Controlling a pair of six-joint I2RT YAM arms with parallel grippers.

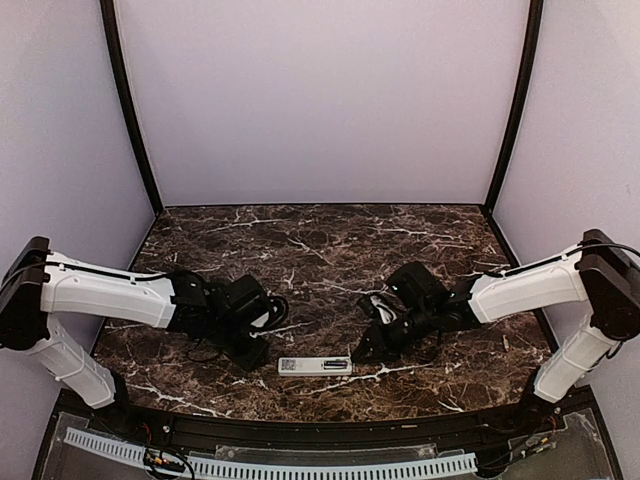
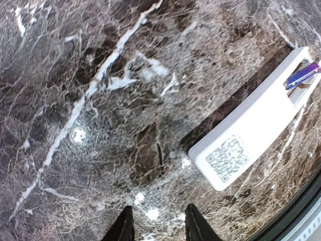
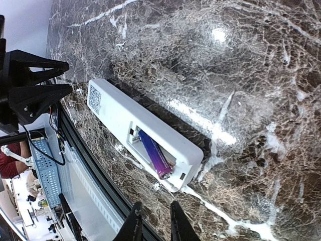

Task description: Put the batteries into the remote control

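Observation:
A white remote (image 1: 305, 366) lies on the marble table between the grippers, its battery bay at the right end, a QR label at the left. In the right wrist view a purple battery (image 3: 154, 154) sits in the bay of the remote (image 3: 115, 110), slightly aslant. My left gripper is part open beside the remote's labelled end, with nothing between its fingers. My right gripper is part open just off the remote's battery end, with nothing seen between its fingers.
The table's front edge (image 1: 320, 428) runs close below the remote. The back half of the marble table (image 1: 320, 240) is clear. Walls stand at the back and both sides.

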